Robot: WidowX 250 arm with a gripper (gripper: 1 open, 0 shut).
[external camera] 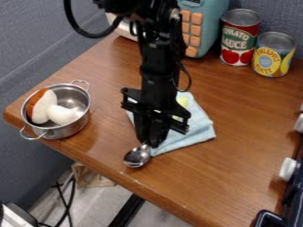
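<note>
My black gripper [149,139] is low over the front part of a folded light-blue cloth [193,131], its fingers around the handle end of a metal spoon [137,158], whose bowl points toward the table's front edge. Whether the fingers are closed on the handle is hard to tell. A yellow object behind the gripper on the cloth is mostly hidden.
A steel pot [71,125] holding white, egg-like items sits at the left. Two cans [236,44] [274,58] and a teal appliance [203,22] stand at the back. A dark device [284,191] lines the right edge; the wooden table [231,164] is clear at centre right.
</note>
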